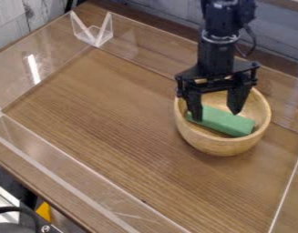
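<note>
A wooden bowl (194, 136) sits on the table at the right, holding a green block (224, 122) that lies tilted on its floor. My black gripper (216, 96) reaches down over the bowl from the top, open, with its two fingers spread above and beside the green block. The block's upper end is close under the gripper; whether they touch I cannot tell.
A clear plastic V-shaped piece (90, 29) stands at the back left. The wooden table (84, 118) is bare across its middle and left. A dark cable with a yellow piece lies at the bottom left corner.
</note>
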